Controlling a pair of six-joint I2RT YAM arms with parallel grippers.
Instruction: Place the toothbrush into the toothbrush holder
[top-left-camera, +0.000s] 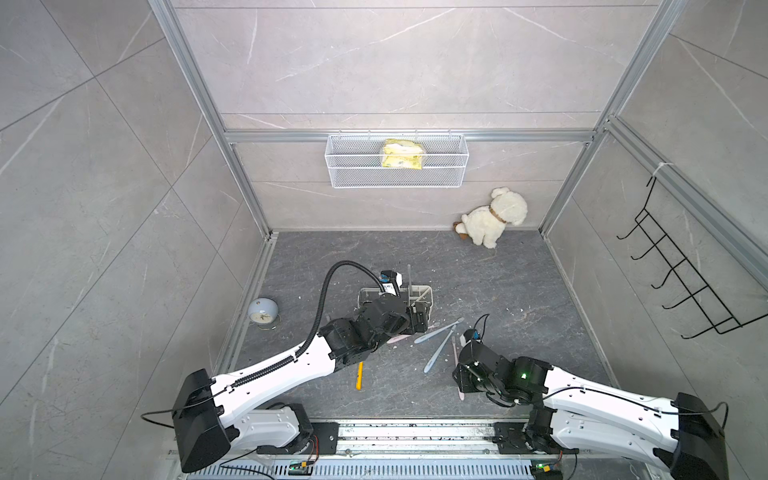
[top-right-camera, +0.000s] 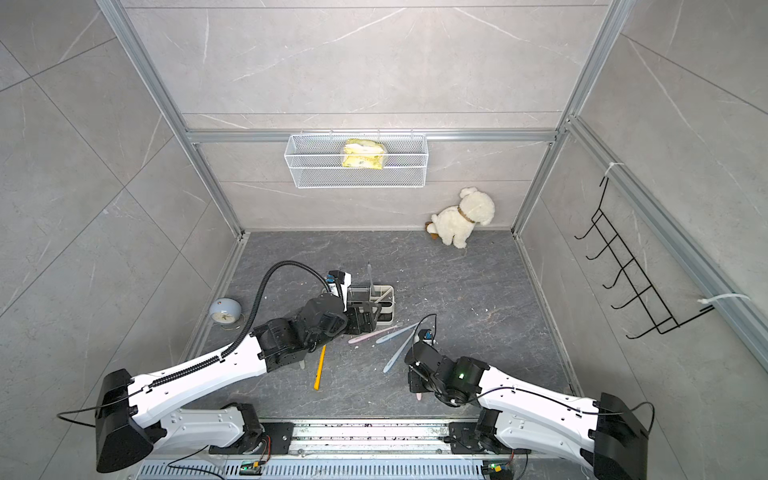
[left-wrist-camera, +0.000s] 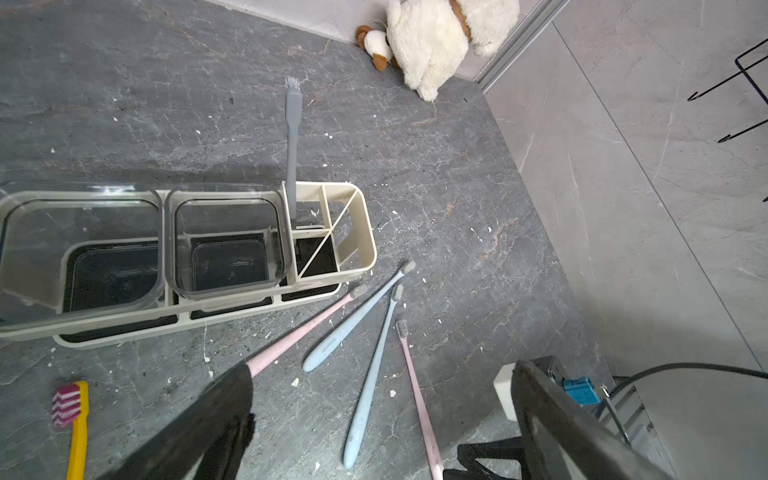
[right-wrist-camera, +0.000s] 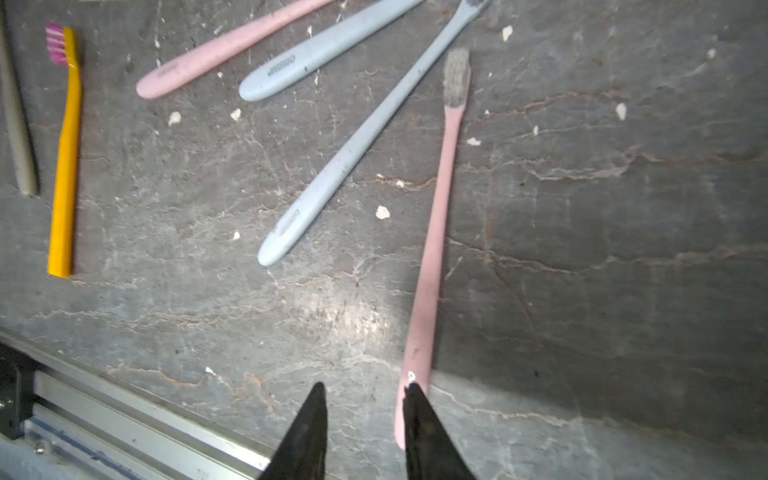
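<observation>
A cream toothbrush holder (left-wrist-camera: 366, 240) with clear cups stands on the counter, one grey toothbrush (left-wrist-camera: 293, 128) upright in its divided end. On the counter lie a pink toothbrush (left-wrist-camera: 284, 340), two blue toothbrushes (left-wrist-camera: 344, 328) and a second pink toothbrush (right-wrist-camera: 428, 280). My left gripper is open above the counter, nothing held between its wide-apart fingers. My right gripper is partly open at the handle end of the second pink toothbrush; its right finger (right-wrist-camera: 420, 424) overlaps that handle in view, and the gap shows only counter.
A yellow toothbrush (right-wrist-camera: 65, 176) and a grey-green handle (right-wrist-camera: 14, 120) lie to the left. A plush dog (top-left-camera: 492, 217) sits by the back wall, a small round grey object (top-left-camera: 263, 311) at the left. The back left counter is clear.
</observation>
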